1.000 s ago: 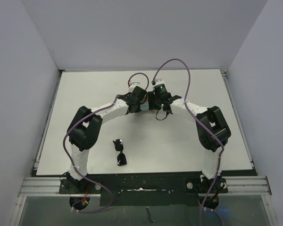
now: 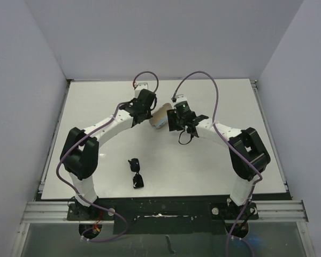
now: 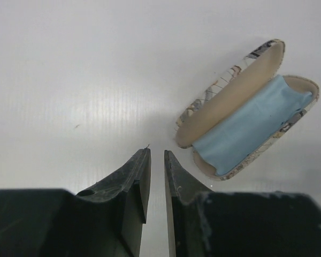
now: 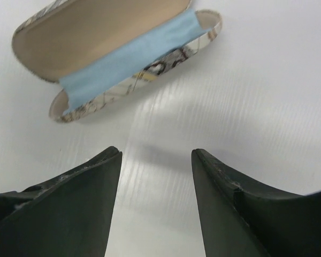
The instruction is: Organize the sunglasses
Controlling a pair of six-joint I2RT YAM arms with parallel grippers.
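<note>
An open glasses case with a tan lining lies at the back middle of the white table. Inside it a light blue cloth is spread along the base, and the lid stands up beside it. Dark sunglasses rest on the table at the front left, away from both arms. To the left of the case, my left gripper is shut with nothing between its fingers. On the case's other side my right gripper stands open and empty, with bare table below it.
Both grippers are close together around the case, with a narrow gap between the arms. The white table is clear at the front right and along its back edge.
My left gripper has moved left, away from the case, and more of the case shows. The right arm has shifted slightly to the right and toward the front. The sunglasses have stayed put.
</note>
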